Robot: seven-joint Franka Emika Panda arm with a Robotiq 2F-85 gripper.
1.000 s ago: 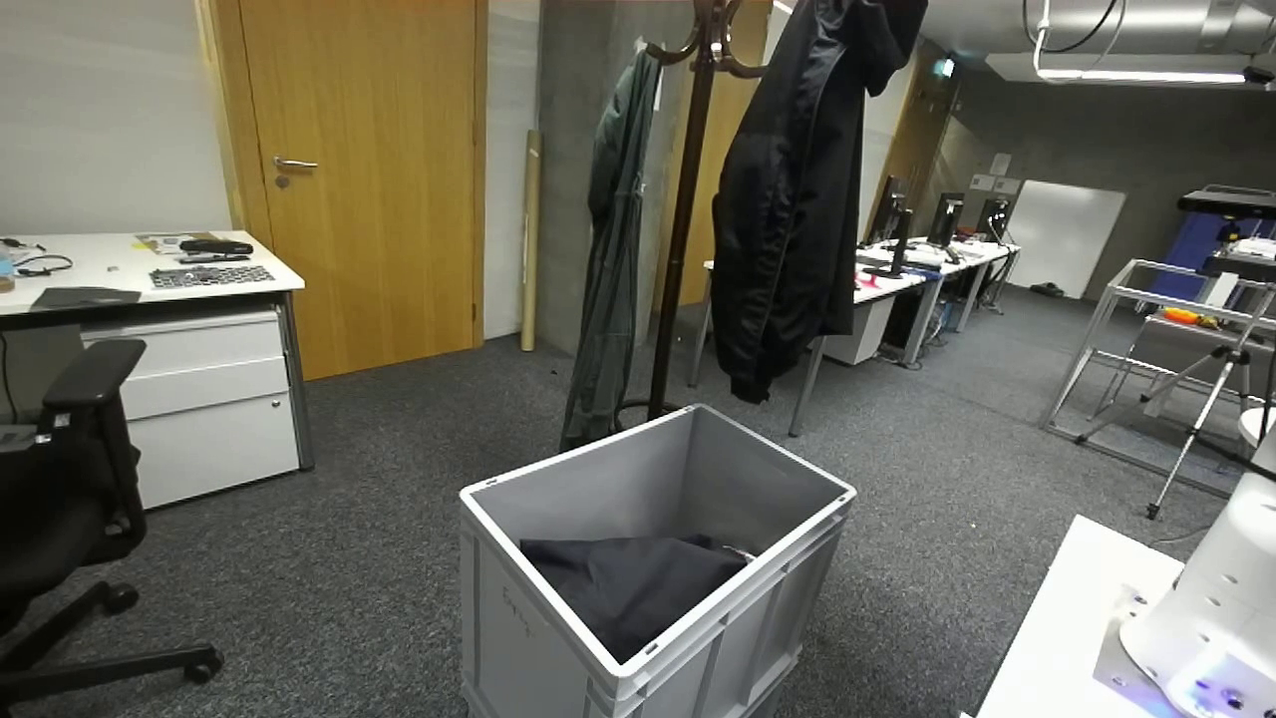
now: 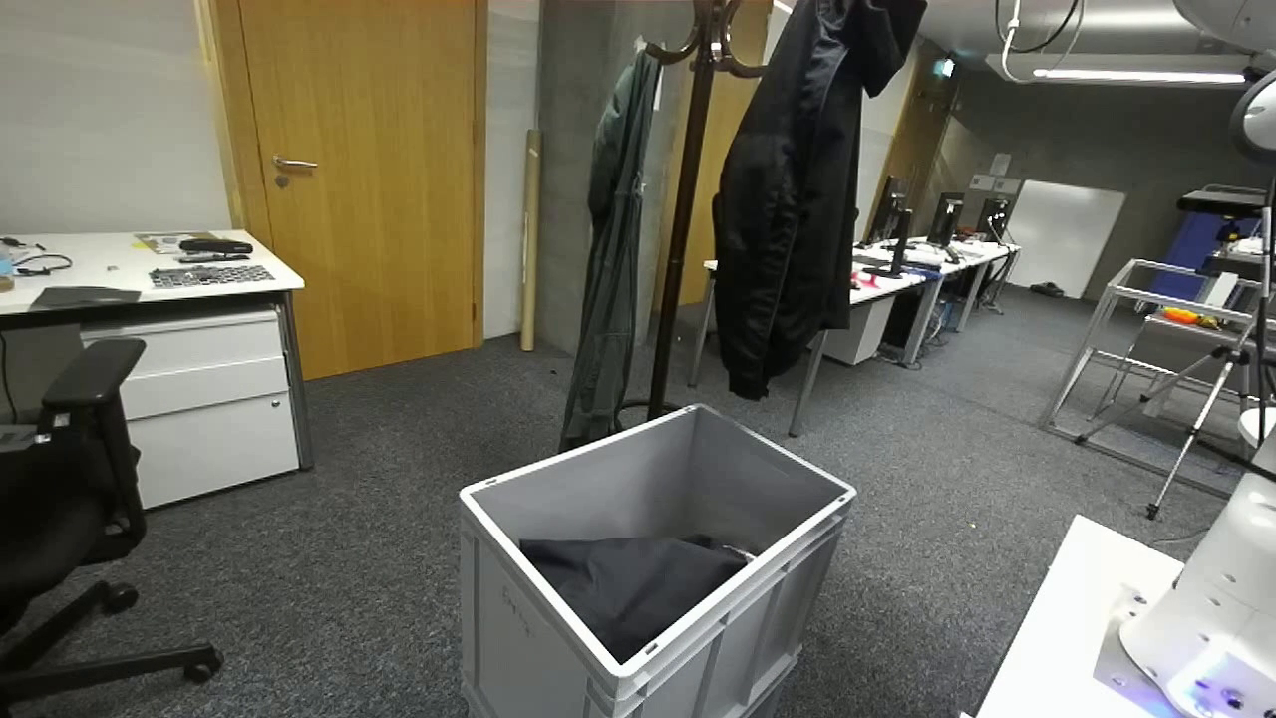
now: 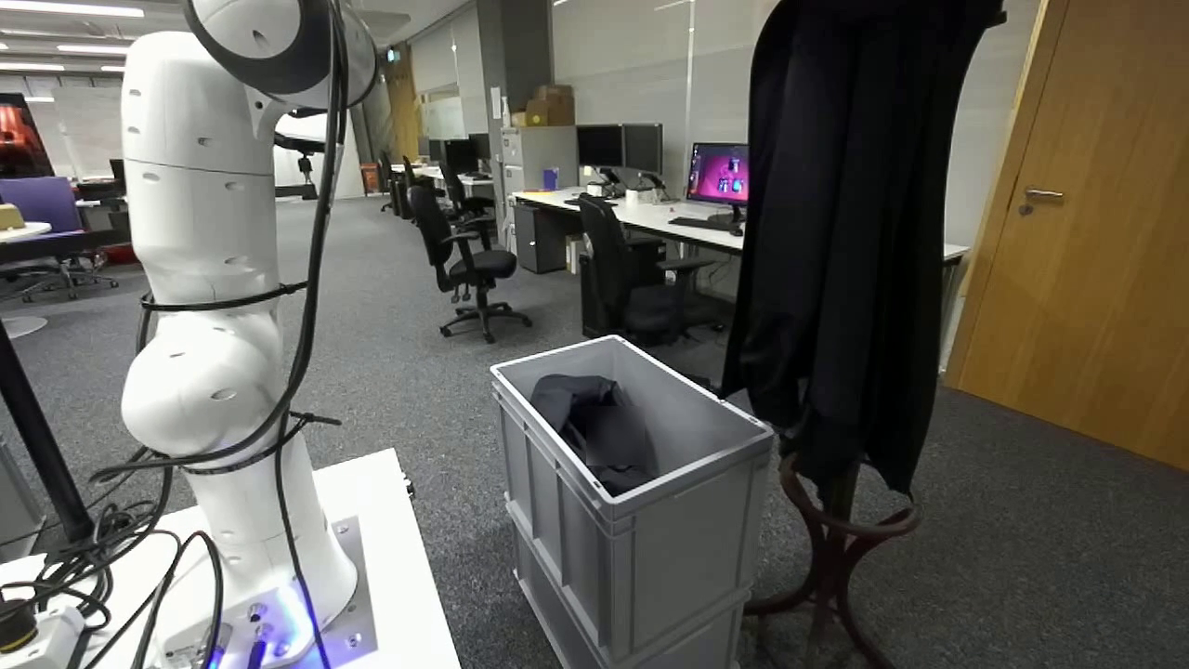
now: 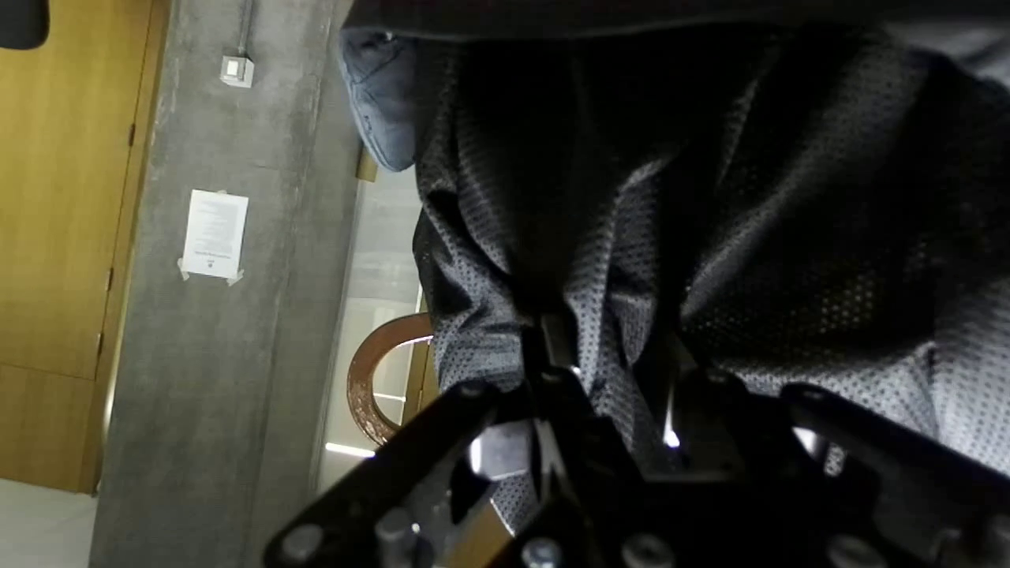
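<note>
A black jacket (image 2: 790, 203) hangs from the coat stand (image 2: 691, 179); its upper part is cut off by the top edge of exterior view 1. In the wrist view the jacket's perforated mesh lining (image 4: 805, 218) fills the middle and right. My gripper is right up against that lining, its fingers (image 4: 560, 342) apart, with folds of the dark fabric running between them. How far the fabric reaches into the fingers is hard to see in the dark. A grey crate (image 2: 574, 467) below holds dark cloth (image 2: 634, 586).
A second, greenish garment (image 2: 610, 251) hangs on the stand's far side. In exterior view 2 the white arm (image 3: 201, 201) rises from a white table (image 3: 390, 535), cables along it. Open carpet surrounds the crate.
At the upper right of exterior view 1, the arm's white links have come into view and its cable has shifted left. The jacket has moved only very slightly; the crate and cloth are unchanged.
</note>
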